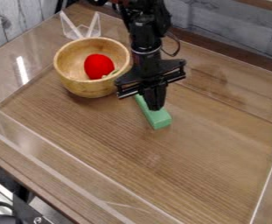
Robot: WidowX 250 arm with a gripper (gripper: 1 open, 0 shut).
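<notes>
My black gripper (148, 84) hangs over the table just above a green block (153, 112), whose upper end is close to or behind the fingers. The gripper looks shut, with nothing visible held. Left of the arm is a wooden bowl (73, 83) with a red round object (100, 66) inside.
The wooden table (208, 157) is clear on the right and in the front. Its back edge and a wall run along the top. A black cable rests at the lower left corner.
</notes>
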